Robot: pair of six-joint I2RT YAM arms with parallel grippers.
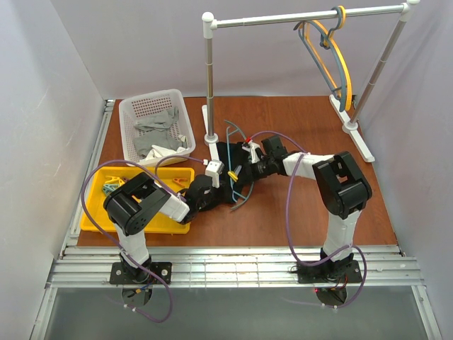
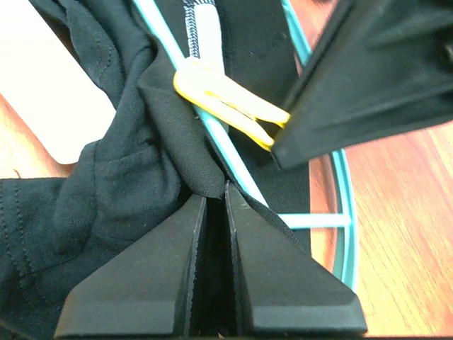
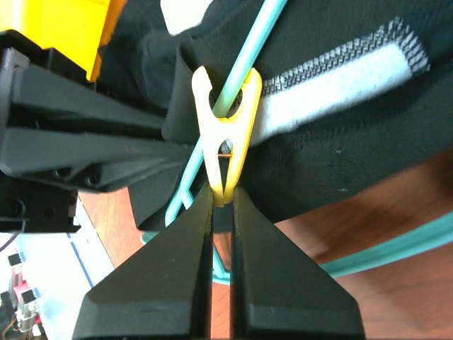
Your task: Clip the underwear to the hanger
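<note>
Black underwear point(image 1: 224, 152) lies under a light-blue hanger point(image 1: 229, 149) mid-table. A yellow clothespin point(image 3: 239, 134) straddles a hanger bar and dark cloth, as the right wrist view shows. My right gripper is shut at the clothespin's narrow end. My left gripper is on the underwear in the left wrist view, cloth at its fingertips, which sit close together; whether it is fully shut is unclear. A white label point(image 3: 333, 92) shows on the cloth beside the clothespin.
A yellow tray point(image 1: 95, 219) of clothespins is at front left, a white basket point(image 1: 127, 113) of clothes behind it. A metal rack point(image 1: 255, 20) holds other hangers point(image 1: 343, 78). The table's right side is clear.
</note>
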